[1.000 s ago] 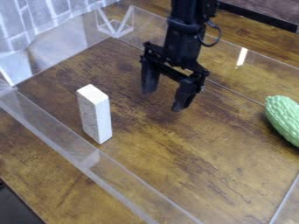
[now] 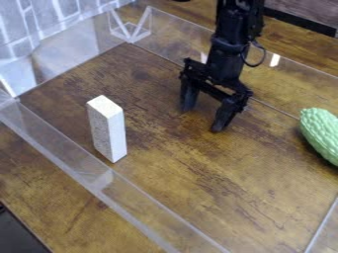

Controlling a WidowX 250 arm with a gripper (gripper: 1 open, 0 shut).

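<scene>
My black gripper (image 2: 208, 106) is at the upper middle of the camera view, low over the wooden floor of the bin, with its two dark fingers pointing down and spread apart. I see nothing between them, though the dark shapes blend with their shadows. A white upright block (image 2: 107, 128) stands to the lower left, apart from the gripper. A green bumpy vegetable-like object (image 2: 321, 135) lies at the right edge.
Clear plastic walls (image 2: 69, 164) border the wooden surface (image 2: 185, 198). The middle and lower part of the floor is clear. A pale, draped material (image 2: 34, 35) is at the upper left, outside the bin.
My gripper has moved a little to the right and appears lower toward the floor. The white block and the green object have not moved.
</scene>
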